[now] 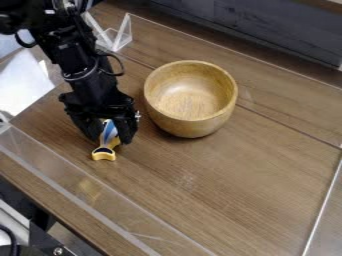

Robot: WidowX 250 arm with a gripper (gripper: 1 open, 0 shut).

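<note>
A small yellow and blue object (104,152) lies on the wooden table at the lower left, its blue part partly under my black gripper (110,130). The gripper is low over it, its fingers around or beside the blue part; whether they touch it I cannot tell.
A wooden bowl (190,85) stands just right and behind the gripper. A clear plastic piece (112,32) is at the back left. A transparent edge runs along the near left of the table. The right side is free.
</note>
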